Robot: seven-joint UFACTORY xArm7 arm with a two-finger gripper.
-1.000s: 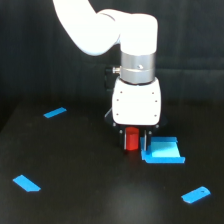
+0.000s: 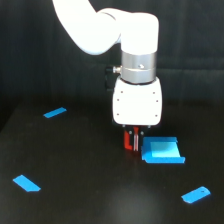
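Note:
A small red block (image 2: 127,141) is on the dark table, directly below my gripper (image 2: 133,143). The dark fingers cover part of the block, and red shows on either side of them. The fingers are down at the block's height. They look close to it, but whether they press on it cannot be made out. Just right of the block lies a blue square (image 2: 162,149) on the table, with a strip along its near edge.
Blue strips of tape lie at the back left (image 2: 55,112), front left (image 2: 26,183) and front right (image 2: 196,195). The black table (image 2: 100,195) is clear in the front and middle. A dark curtain hangs behind.
The fingers stood wider apart, one on each side of the block, with its red face plainly seen between them. Now they look closer together and hide part of it. The arm has barely moved.

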